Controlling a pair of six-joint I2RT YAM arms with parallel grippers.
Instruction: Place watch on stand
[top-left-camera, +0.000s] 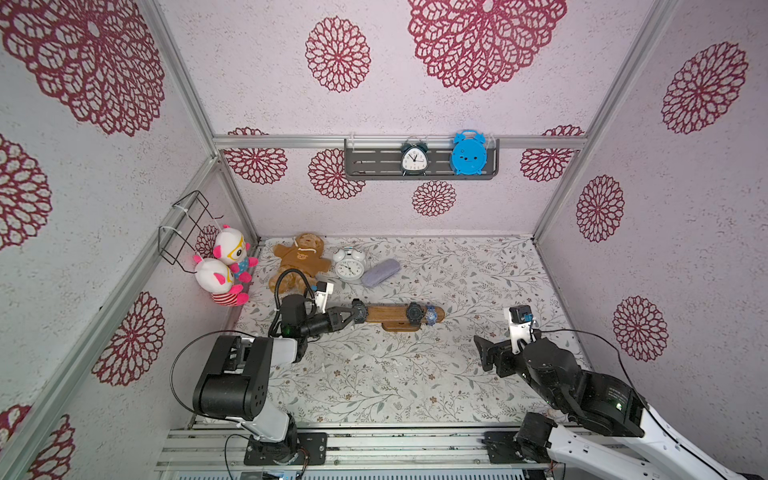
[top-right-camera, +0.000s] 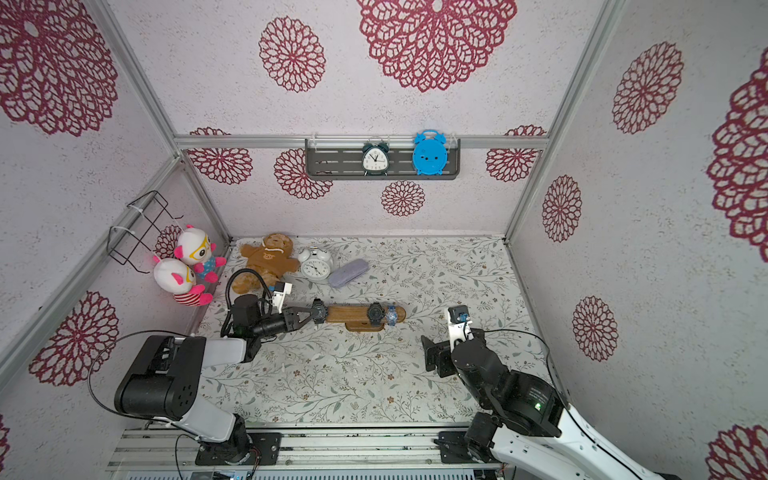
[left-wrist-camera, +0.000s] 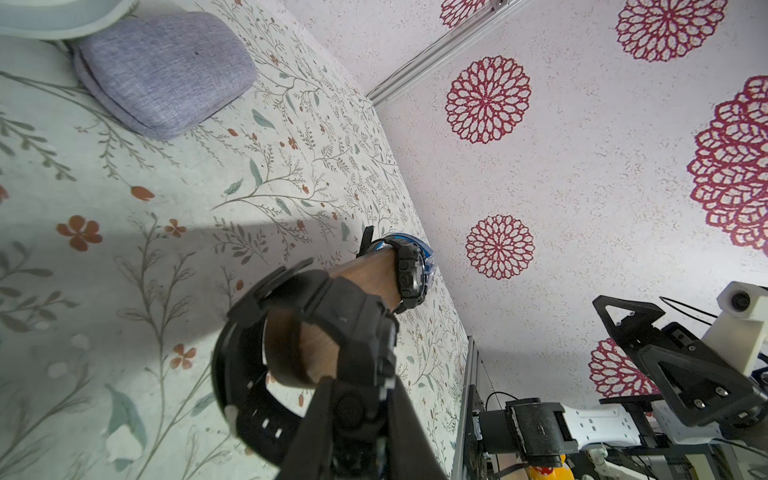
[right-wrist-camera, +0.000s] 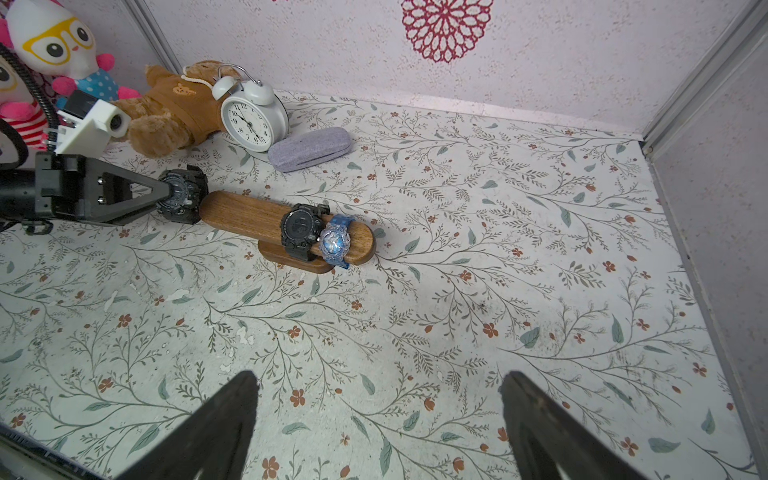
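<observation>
A black watch (left-wrist-camera: 364, 336) is pinched by its case in my left gripper (top-left-camera: 349, 317), its strap closed into a loop. In the left wrist view the loop lines up with the left end of the wooden stand (left-wrist-camera: 320, 352), whose wood shows through it; whether the loop is around the tip or just short of it I cannot tell. On the stand's right part sit another black watch (right-wrist-camera: 301, 227) and a blue watch (right-wrist-camera: 334, 240). My right gripper stands open and empty over the bare front right of the table.
Behind the stand lie a grey-purple case (top-left-camera: 381, 273), a white alarm clock (top-left-camera: 349, 264) and a teddy bear (top-left-camera: 301, 260). Two plush toys (top-left-camera: 220, 272) hang at the left wall. The table's front and right are clear.
</observation>
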